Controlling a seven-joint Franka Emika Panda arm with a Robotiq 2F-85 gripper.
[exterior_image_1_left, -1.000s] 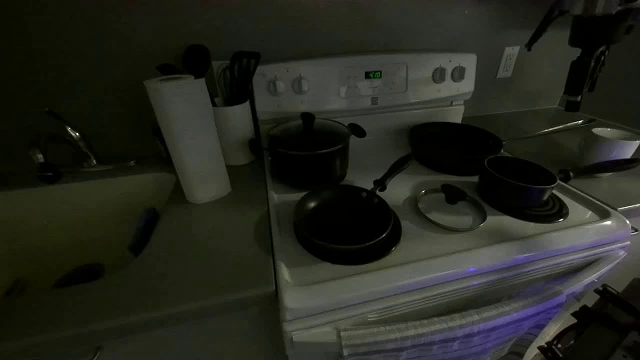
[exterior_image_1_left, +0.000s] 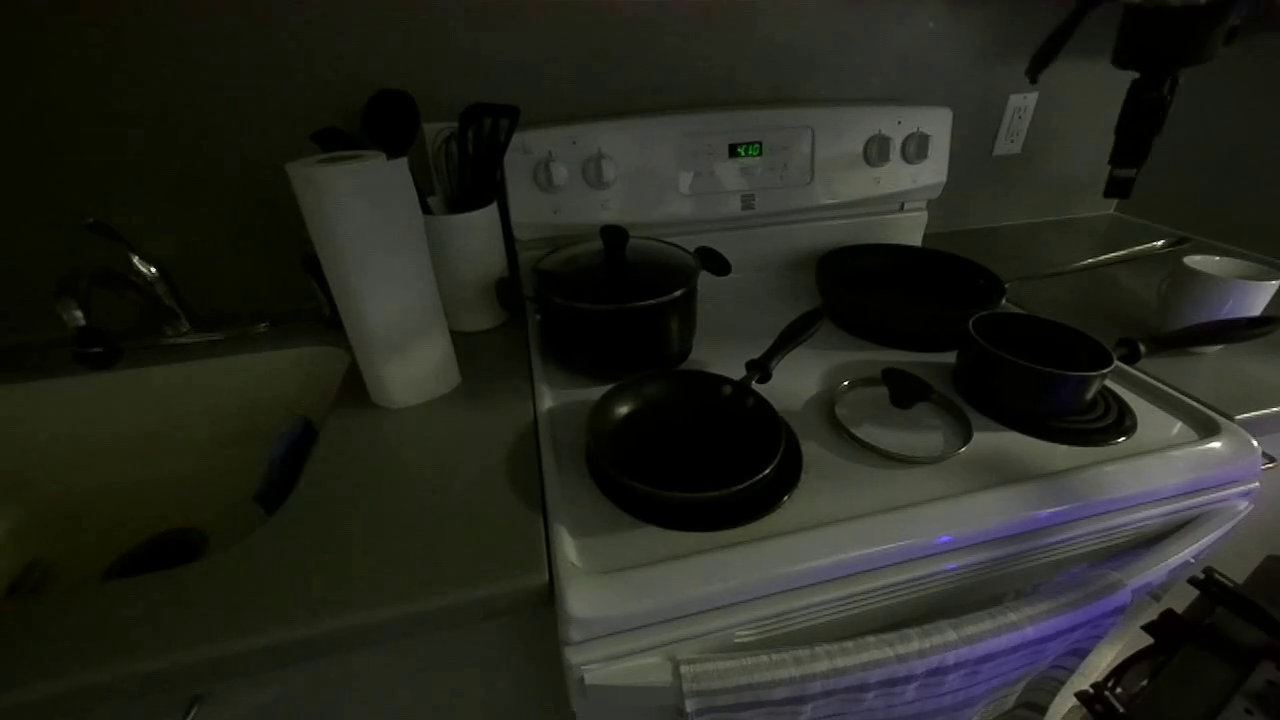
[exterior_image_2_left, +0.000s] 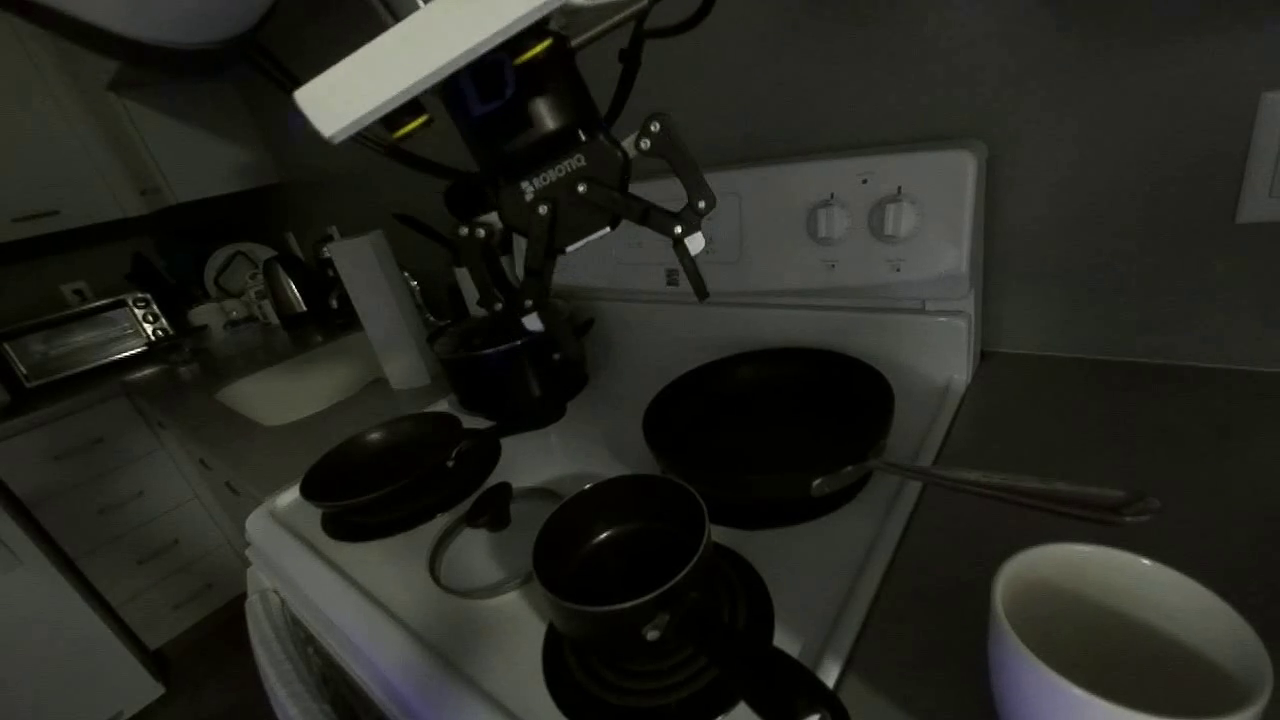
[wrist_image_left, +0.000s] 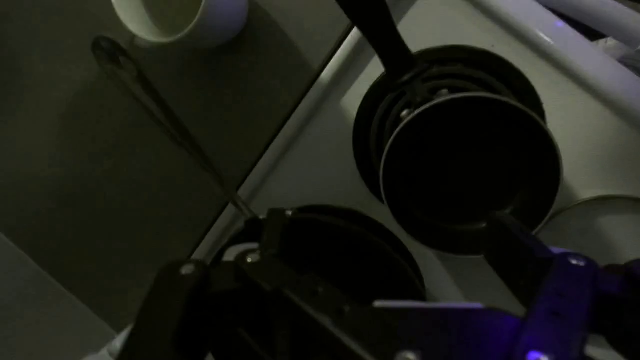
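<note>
My gripper (exterior_image_2_left: 614, 292) hangs above the stove, its fingers spread wide with nothing between them. In the wrist view, the gripper stands over the small saucepan (wrist_image_left: 471, 168) and the large frying pan (wrist_image_left: 354, 252), touching neither as far as I can tell. The saucepan (exterior_image_1_left: 1038, 360) sits on the front right burner, the large pan (exterior_image_1_left: 912, 294) behind it. A round glass lid (exterior_image_1_left: 902, 418) with a black knob lies on the stovetop between the front burners. On the front left burner is a smaller frying pan (exterior_image_1_left: 687, 432); a lidded pot (exterior_image_1_left: 615, 306) stands behind it.
A white mug (exterior_image_2_left: 1128, 636) stands on the right counter, near the large pan's handle (exterior_image_2_left: 1020, 488). Left of the stove are a paper towel roll (exterior_image_1_left: 375, 276), a utensil crock (exterior_image_1_left: 468, 264) and the sink (exterior_image_1_left: 318, 366). The room is dim.
In exterior view 1, my gripper has shifted a little to the left and up. Its fingers remain apart, and the cookware stands where it was.
</note>
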